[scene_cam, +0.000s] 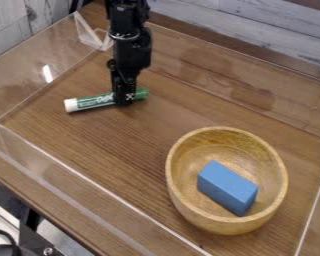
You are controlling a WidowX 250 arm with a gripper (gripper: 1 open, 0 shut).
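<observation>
A green and white tube [99, 100] lies on the wooden table [109, 170] at the upper left, its white end pointing left. My dark gripper [124, 96] is down over the tube's right part, shut on it; the fingertips are small and dark in this view.
A large wooden bowl [186, 203] with a blue block [227, 186] inside stands at the lower right. The middle and upper right of the table are clear. A clear plastic edge runs along the left side.
</observation>
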